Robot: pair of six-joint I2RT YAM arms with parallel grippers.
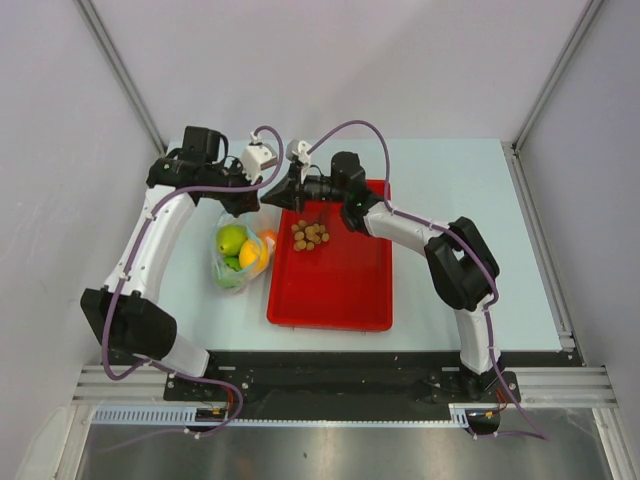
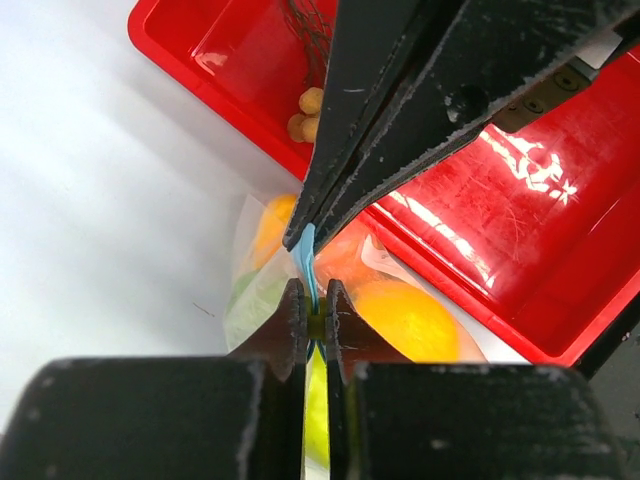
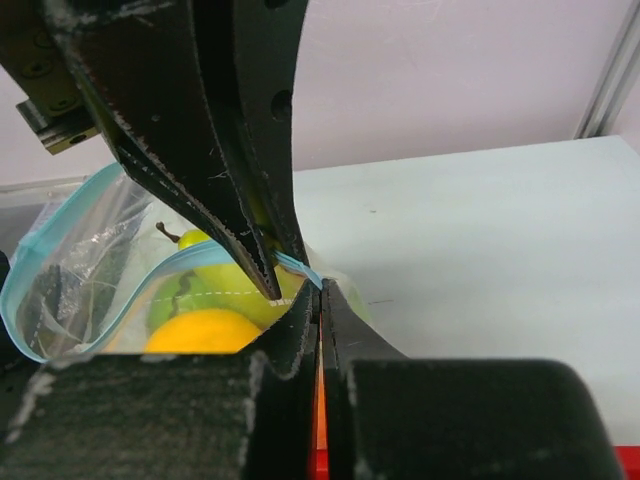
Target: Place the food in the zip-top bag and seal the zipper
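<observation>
The clear zip top bag [image 1: 228, 275] stands left of the red tray with green fruit [image 1: 230, 240] and yellow fruit [image 1: 253, 256] inside; orange shows too. Its blue zipper strip [image 3: 180, 258] runs along the top. My left gripper is shut on that strip. My right gripper is shut at the same strip, very close beside the left one, with the thin blue edge at its tips. The two grippers nearly touch above the bag.
The red tray [image 1: 330, 290] holds small brown balls [image 1: 308, 236] and some dark thin strands at the back. The white table is clear to the right of the tray and at the far left.
</observation>
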